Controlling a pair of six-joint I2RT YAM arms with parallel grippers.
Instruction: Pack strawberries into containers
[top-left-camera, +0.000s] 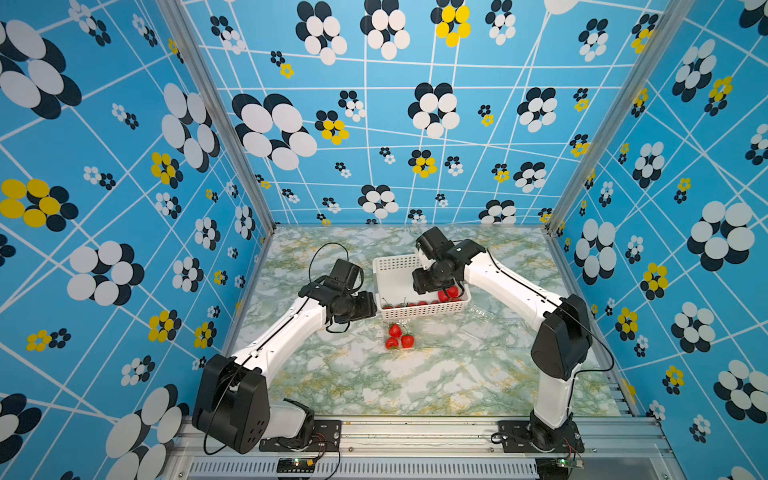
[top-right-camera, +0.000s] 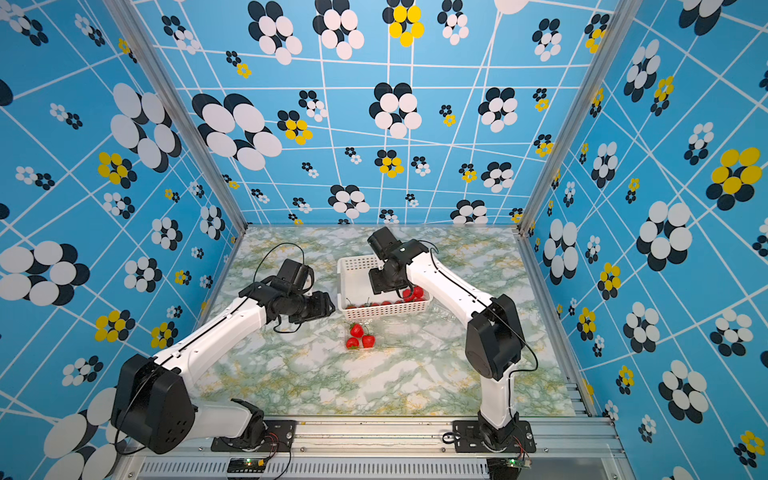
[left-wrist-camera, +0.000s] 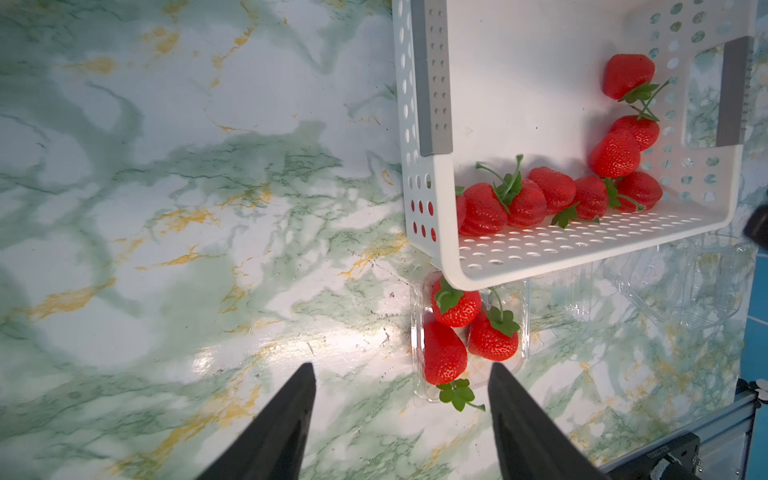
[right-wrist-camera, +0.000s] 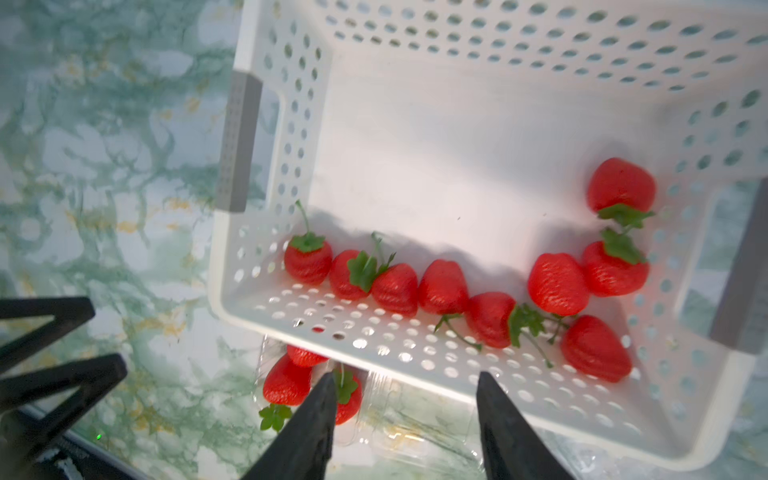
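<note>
Three strawberries lie in a clear plastic container (left-wrist-camera: 524, 364) just in front of the white basket (left-wrist-camera: 592, 246). One of them, a strawberry (left-wrist-camera: 445, 352), lies with its leaves over the container's near edge. Inside the basket, several strawberries (right-wrist-camera: 444, 288) are lined along the near wall and the right end. Over the basket's front part hovers my right gripper, open and empty. My left gripper stays to the left of the basket, its fingers apart with nothing between them.
To the right of the filled container, further clear plastic packaging (left-wrist-camera: 696, 280) lies along the basket's front side; its edges are hard to make out. Bare marble tabletop (left-wrist-camera: 200, 280) spreads to the left. My left gripper's fingers enter the right wrist view at lower left.
</note>
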